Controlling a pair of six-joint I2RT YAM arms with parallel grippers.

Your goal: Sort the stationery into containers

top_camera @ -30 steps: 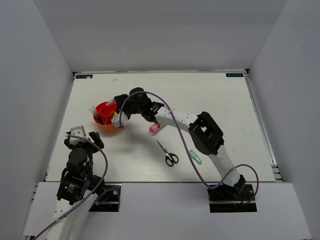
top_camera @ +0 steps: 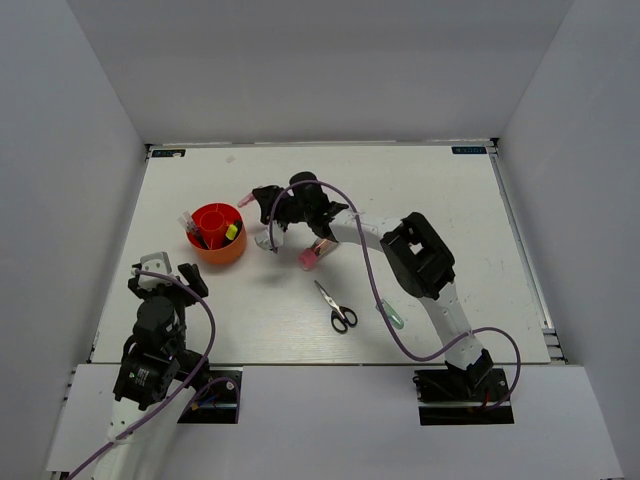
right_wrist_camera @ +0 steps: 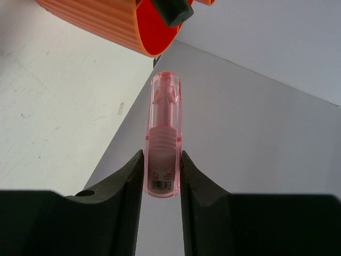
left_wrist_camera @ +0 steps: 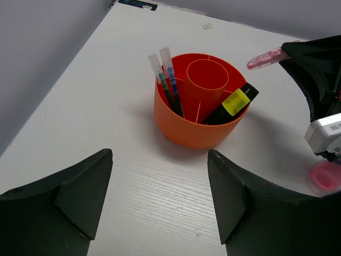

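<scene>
An orange divided container (left_wrist_camera: pixel 186 130) holds translucent pens (left_wrist_camera: pixel 165 58) and a black-and-yellow item (left_wrist_camera: pixel 234 101). My right gripper grips a pink translucent pen or tube (right_wrist_camera: pixel 163 128) just above and to the right of the container. My left gripper stands open at the left front, with nothing between its fingers. On the table, scissors (top_camera: pixel 340 315) lie at the centre front, a green translucent item (top_camera: pixel 390 315) lies to their right, and a pink item (top_camera: pixel 308 258) lies under the right arm.
The white table (top_camera: pixel 460 250) is clear at the right and along the back. Walls stand on the left, back and right sides. Part of the middle is hidden by the right arm.
My right gripper has moved right and slightly back, away from over the container, carrying the pink tube with it. The left arm has not moved.
</scene>
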